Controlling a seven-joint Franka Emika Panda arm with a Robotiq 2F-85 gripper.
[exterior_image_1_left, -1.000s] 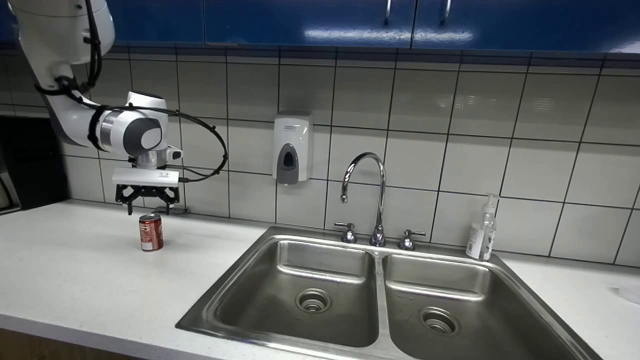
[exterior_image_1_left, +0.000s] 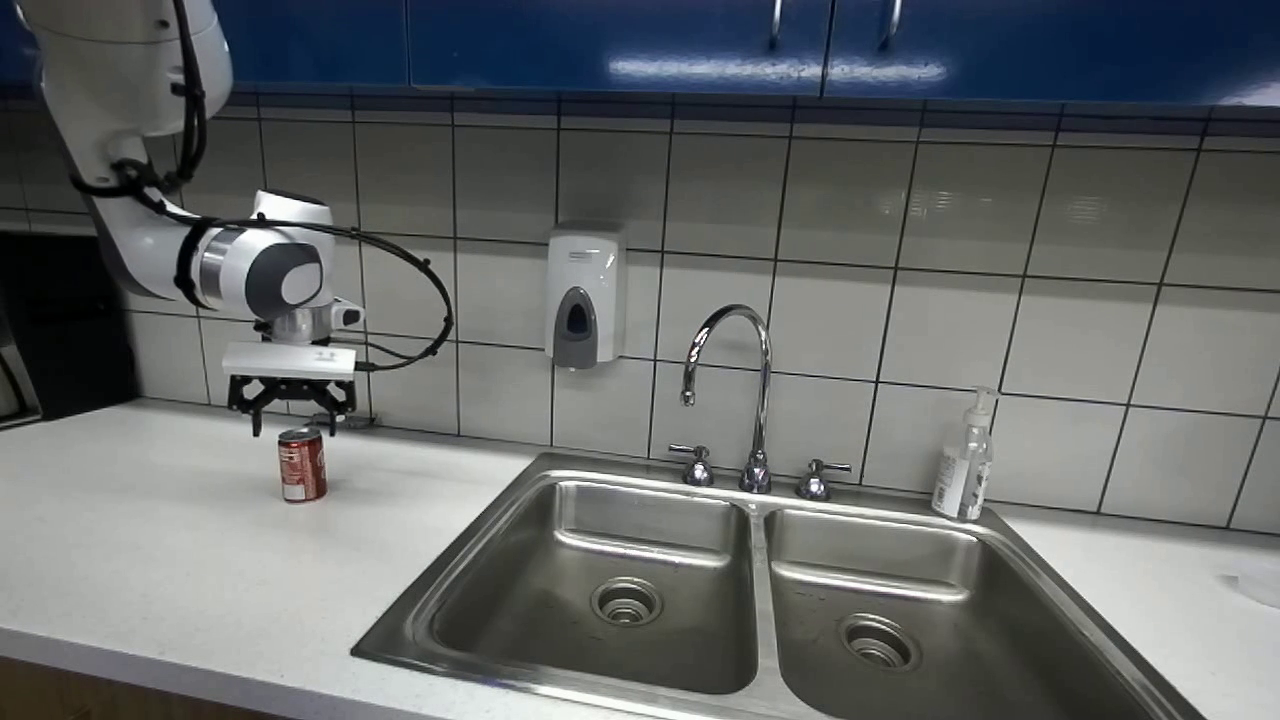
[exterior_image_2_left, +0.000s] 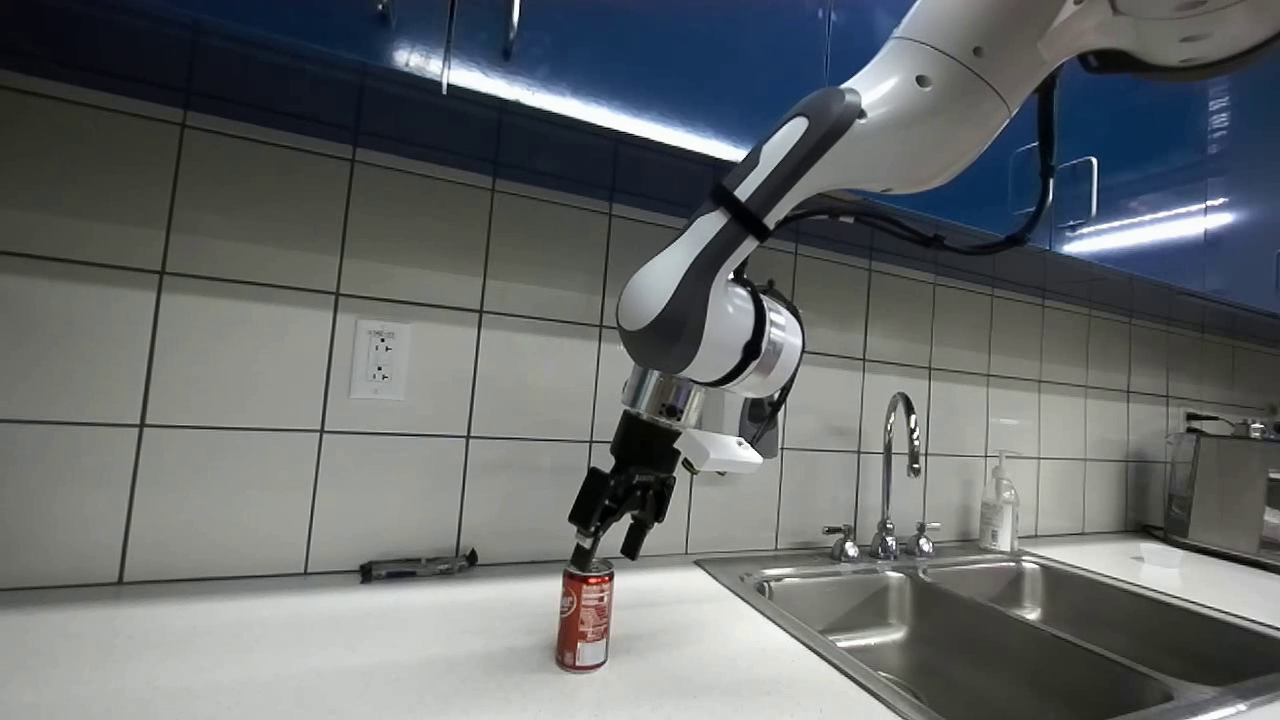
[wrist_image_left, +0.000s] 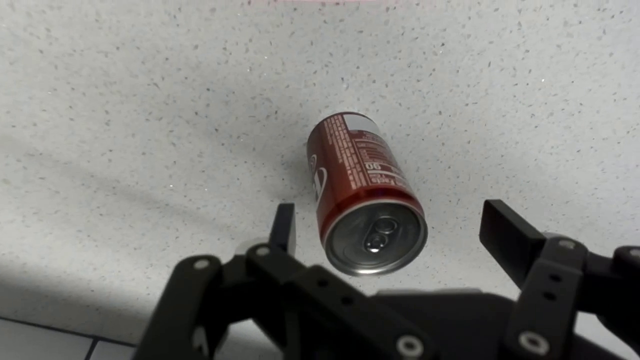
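Observation:
A small red soda can (exterior_image_1_left: 302, 466) stands upright on the white counter, left of the sink. Its silver top and pull tab face the camera in the wrist view, where the can (wrist_image_left: 366, 180) lies between the two spread fingers without touching either. My gripper (exterior_image_1_left: 294, 430) is open, with its fingertips at about the height of the can's top. In exterior view 2 one fingertip overlaps the top of the can (exterior_image_2_left: 584, 618). The gripper has a wider gap to the can on its right finger than on its left.
A double steel sink (exterior_image_1_left: 764, 576) with a faucet (exterior_image_1_left: 761, 396) lies to the right. A soap bottle (exterior_image_1_left: 963, 468) stands behind it. Against the tiled wall lies a dark thin object (exterior_image_2_left: 417, 565). Counter in front of the can is clear.
My gripper has come down slightly and shifted a touch to the left in exterior view 1. The can has not moved.

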